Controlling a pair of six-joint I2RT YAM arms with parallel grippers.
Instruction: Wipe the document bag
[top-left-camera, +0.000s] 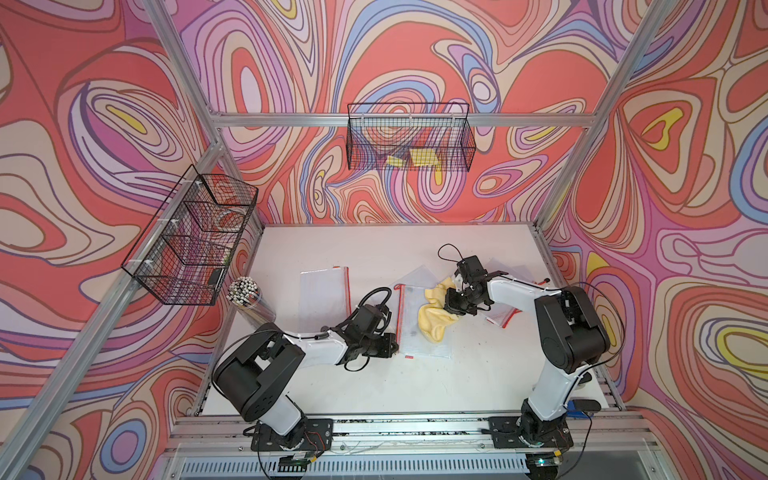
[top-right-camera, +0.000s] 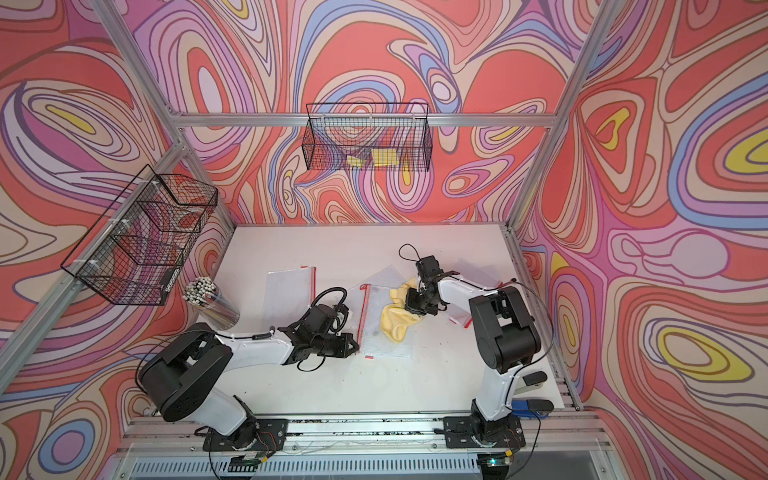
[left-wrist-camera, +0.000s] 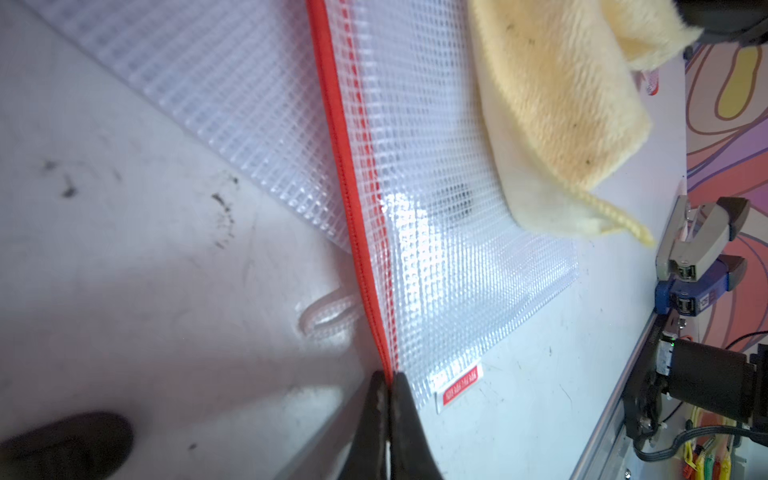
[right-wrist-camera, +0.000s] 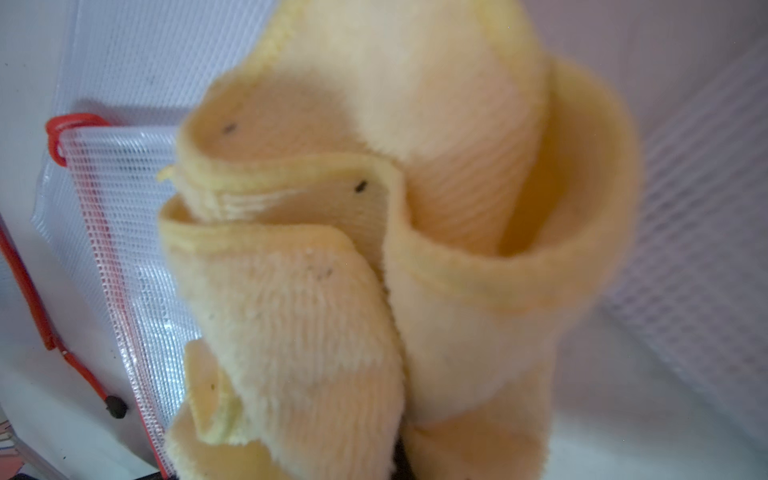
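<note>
A clear mesh document bag (top-left-camera: 409, 320) with a red zip edge lies on the white table, overlapping another bag underneath. My left gripper is shut on its near-left corner, where the red edge (left-wrist-camera: 352, 192) runs in between the fingertips. Across the right part of the bag lies a crumpled yellow cloth (top-left-camera: 434, 321), partly raised in folds. At its right side, my right gripper (top-left-camera: 453, 304) is shut on the cloth; in the right wrist view the folded cloth (right-wrist-camera: 312, 320) hides nearly all of the fingers.
Another red-edged bag (top-left-camera: 324, 292) lies to the left, with more bags (top-left-camera: 502, 316) on the right beneath the right arm. A clear container of white sticks (top-left-camera: 248, 294) stands at the left edge. The table's front strip is bare except for staplers at its right end.
</note>
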